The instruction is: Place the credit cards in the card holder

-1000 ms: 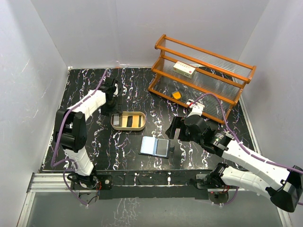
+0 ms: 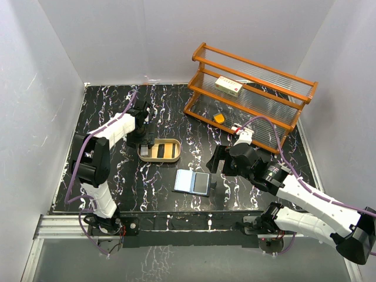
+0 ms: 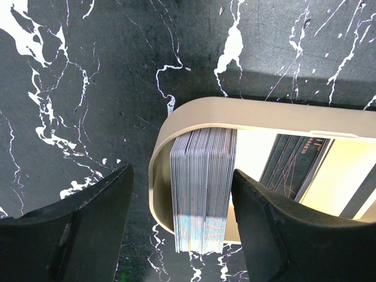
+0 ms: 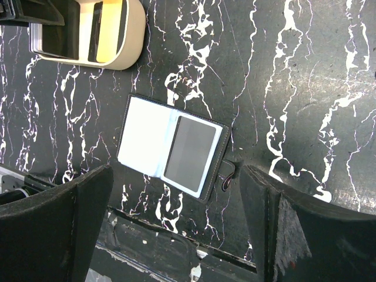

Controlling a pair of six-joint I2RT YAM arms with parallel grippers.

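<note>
A beige oval card holder (image 2: 167,158) stands left of centre, also in the left wrist view (image 3: 276,116). At its left end is a silvery ribbed bundle (image 3: 201,188), with darker and yellow sections beside it. My left gripper is over that bundle, its fingers part open either side; whether they touch it is unclear. An open card wallet (image 2: 192,183) with white and grey panels lies below the holder, also in the right wrist view (image 4: 191,153). My right gripper (image 2: 217,158) hangs open above the table, right of the wallet, nothing between its fingers.
A wooden rack (image 2: 247,103) with a light box (image 2: 228,86) and a small yellow object (image 2: 218,118) stands at the back right. Grey walls enclose the table. Bare marble lies between holder and rack.
My left arm has shifted very slightly lower in the top view, at the holder's left end. The right arm and the objects look unchanged.
</note>
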